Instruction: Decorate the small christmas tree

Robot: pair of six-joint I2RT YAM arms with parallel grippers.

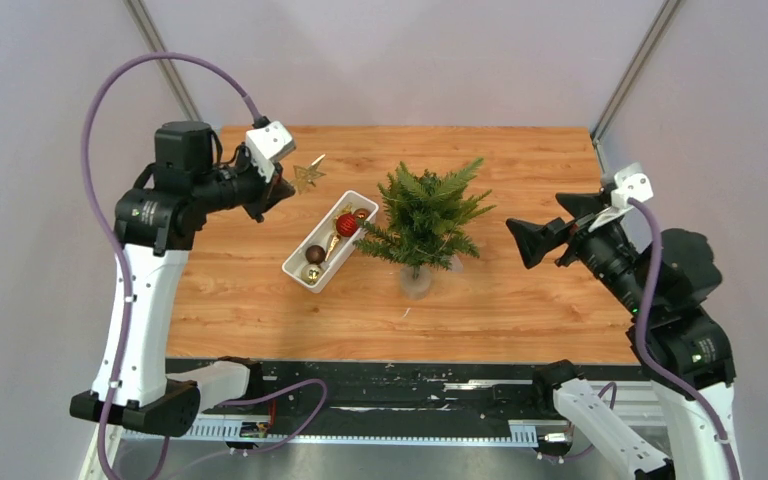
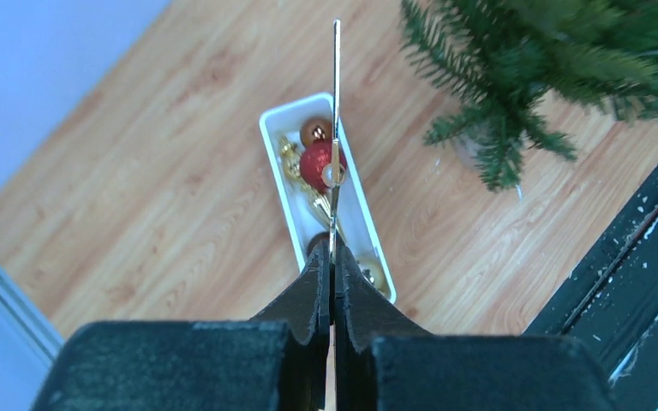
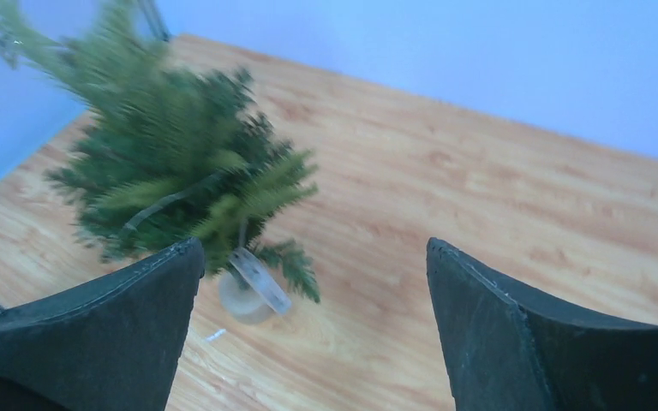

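A gold star (image 1: 307,175) is held up clear of the table, gripped by my shut left gripper (image 1: 287,188). From the left wrist it appears edge-on, a thin shiny strip (image 2: 337,128) rising from the closed fingertips. The small green tree (image 1: 430,212) stands upright mid-table, to the right of the left gripper. Left of it lies the white tray (image 1: 293,262), holding a red ball (image 1: 346,225), a brown ball (image 1: 315,254), a gold ball (image 1: 312,273) and other ornaments. On the tree's right, my right gripper is open and empty, its fingers wide apart.
A clear tag (image 3: 261,282) hangs low on the tree by its pale base (image 1: 416,283). Bare wood (image 1: 535,165) spans the back right and front of the table. Behind rises a white wall (image 1: 410,60).
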